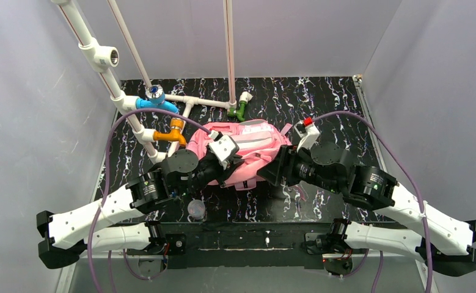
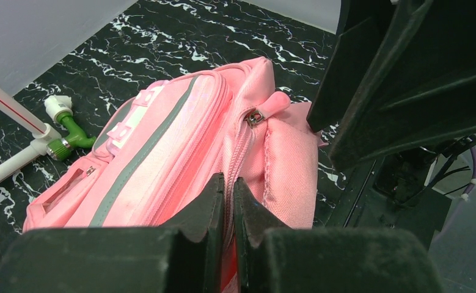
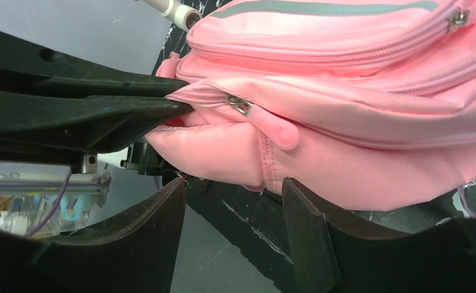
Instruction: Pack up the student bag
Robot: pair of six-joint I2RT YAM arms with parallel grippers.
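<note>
The pink backpack [image 1: 247,137] lies on the black marble worktop [image 1: 321,91]. My left gripper [image 1: 235,160] is shut on the zipper edge of the bag, whose band runs between its fingers in the left wrist view. Just beyond, a zipper pull with a metal slider hangs on that edge; it shows also in the right wrist view [image 3: 272,127]. My right gripper stands open beside this pull at the bag's right side, nothing between its fingers, facing the side of the bag.
White pipes [image 1: 208,103] with blue, orange [image 1: 168,135] and green fittings stand behind and left of the bag. A small clear round object [image 1: 196,209] lies at the front left. The worktop's back right is clear.
</note>
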